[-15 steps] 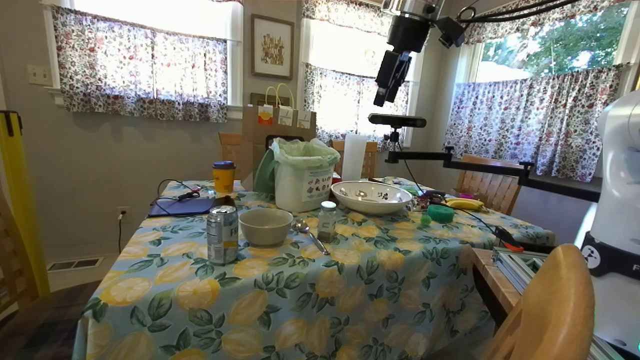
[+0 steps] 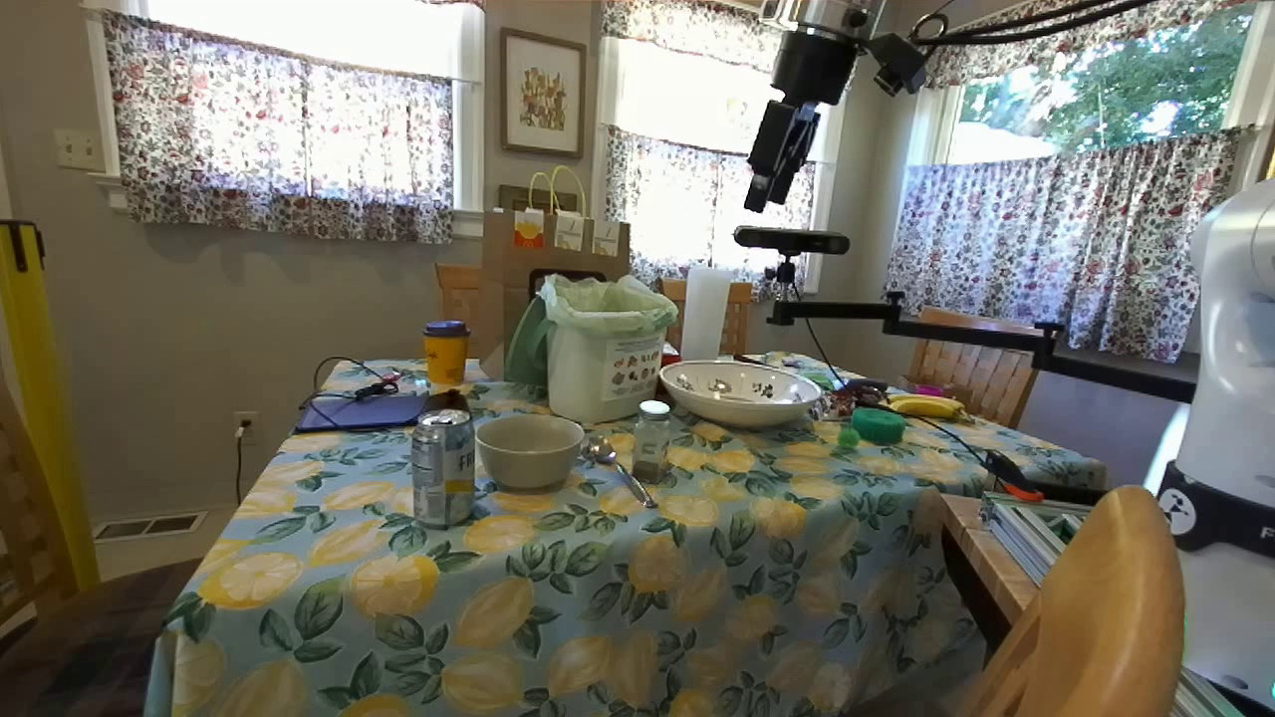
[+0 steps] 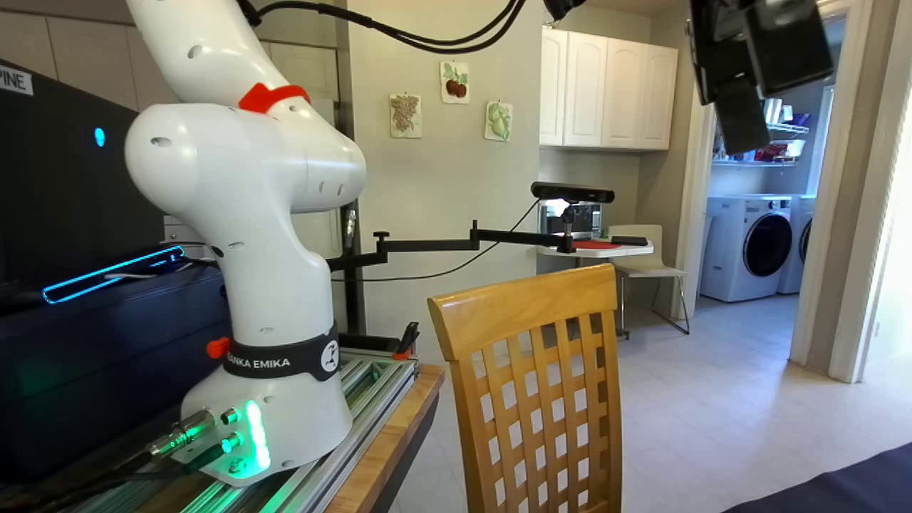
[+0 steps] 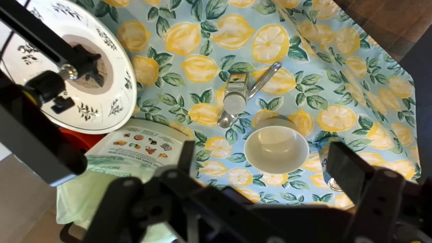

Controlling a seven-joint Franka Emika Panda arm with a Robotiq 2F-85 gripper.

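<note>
High above the table, my gripper [image 2: 771,179] points downward. In the wrist view its fingers [image 4: 186,156] stand wide apart with nothing held between them, so it is open. Below lies a grey bowl [image 4: 276,149], empty and upright on the lemon-print cloth. A small glass jar [image 4: 236,91] with a white lid stands beside it, and a metal spoon [image 4: 265,79] lies close to the jar, partly hidden by it. On the bowl's other side stands a drink can [image 2: 442,466], partly covered by a finger in the wrist view.
A lined white bin [image 2: 606,370] and a wide patterned dish [image 2: 741,396] stand farther back. The black camera arm [image 2: 974,325] reaches over the table's right side. A yellow cup [image 2: 445,358] is at the back left. The cloth's front is clear.
</note>
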